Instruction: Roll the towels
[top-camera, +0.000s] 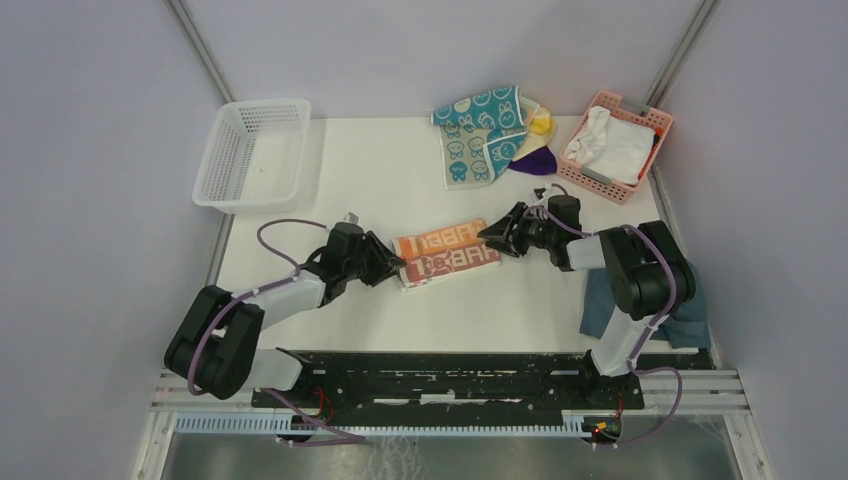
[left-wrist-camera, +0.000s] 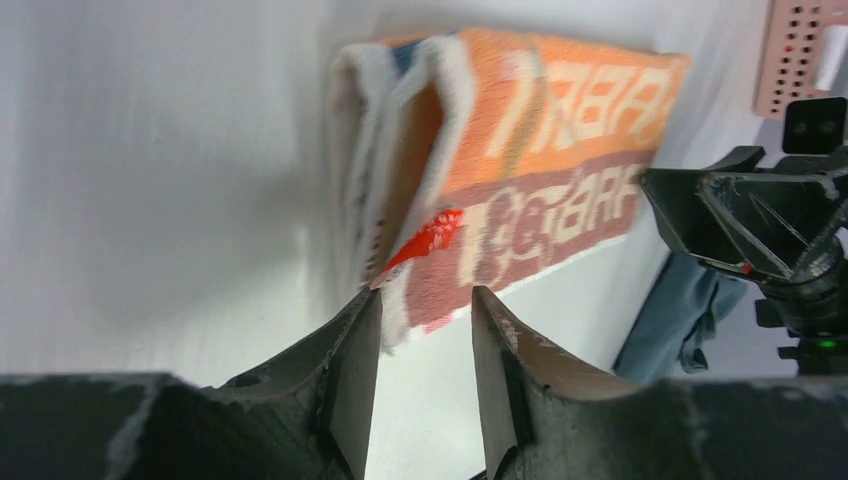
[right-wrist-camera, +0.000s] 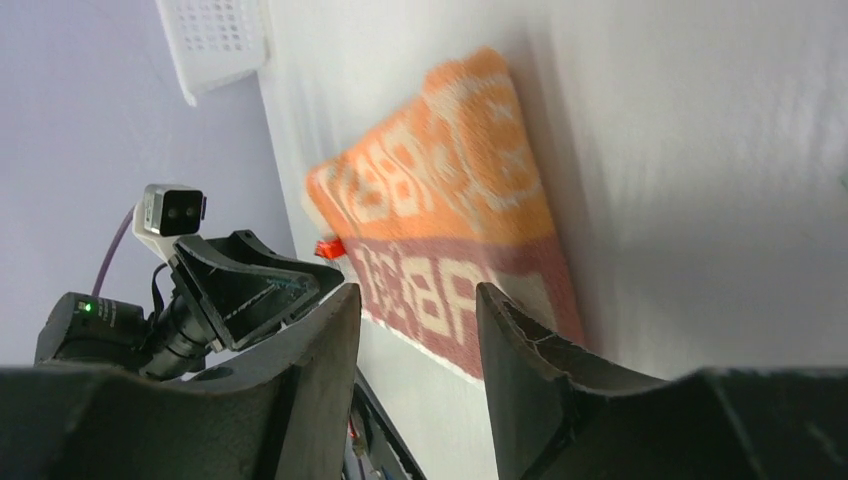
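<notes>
An orange and brown lettered towel (top-camera: 447, 250) lies folded into a narrow band at the middle of the table. Its left end, in the left wrist view, shows stacked layers and a bit of red (left-wrist-camera: 437, 233). My left gripper (top-camera: 393, 262) is at that left end, its fingers (left-wrist-camera: 345, 365) apart with no cloth gripped between them. At the towel's right end is my right gripper (top-camera: 494, 240); its fingers (right-wrist-camera: 335, 370) are also apart, with part of the towel showing beyond the gap.
A white basket (top-camera: 254, 155) stands empty at the back left. Other towels (top-camera: 480, 135) lie in a loose heap at the back. At the right are a pink basket (top-camera: 618, 145) holding white cloth and a dark blue towel (top-camera: 690, 312) on the table. Bare table lies in front of the folded towel.
</notes>
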